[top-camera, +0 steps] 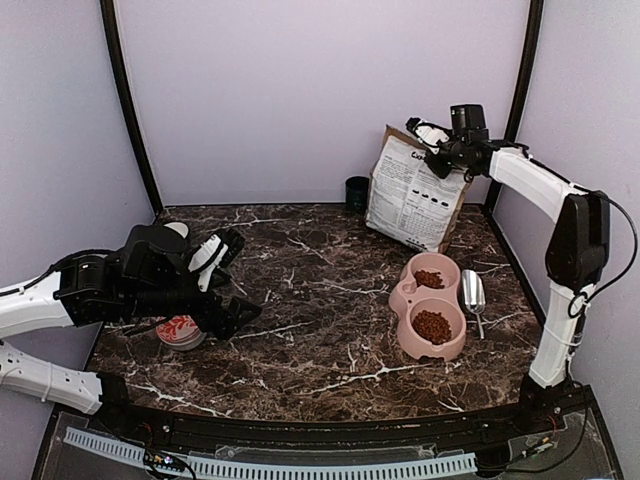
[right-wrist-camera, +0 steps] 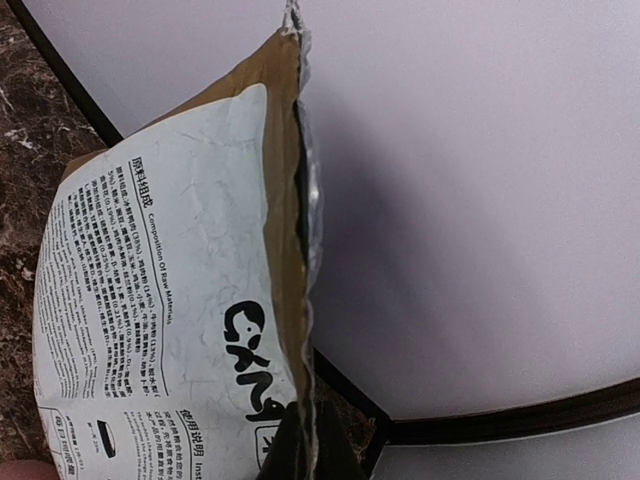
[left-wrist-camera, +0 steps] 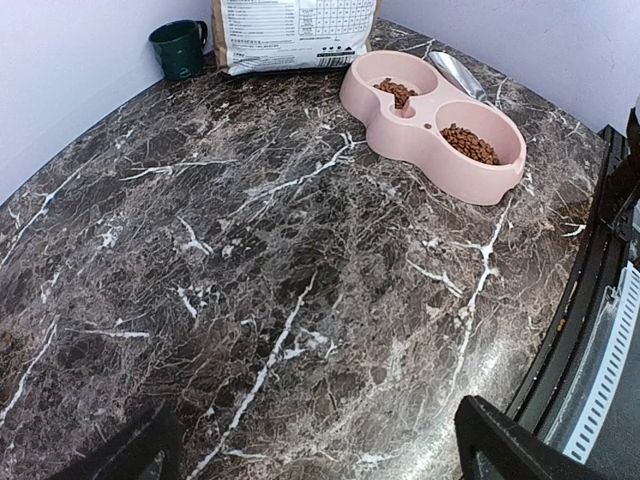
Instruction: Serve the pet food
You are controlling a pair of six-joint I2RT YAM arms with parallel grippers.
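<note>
The white and brown pet food bag (top-camera: 415, 190) stands near the back wall at the right, leaning a little. My right gripper is shut on its top edge, seen at the bottom of the right wrist view. In front of the bag sits the pink double bowl (top-camera: 408, 283), brown kibble (top-camera: 431, 327) in both basins. A metal scoop (top-camera: 473, 291) lies just right of the bowl. Over the left side of the table hangs my left gripper, its fingers wide apart with only bare tabletop between them.
A dark green mug (top-camera: 357, 193) stands at the back, just left of the bag. Stacked red and white plates (top-camera: 181, 332) and a white round item (top-camera: 177, 229) are partly hidden by the left arm. The table's middle is clear.
</note>
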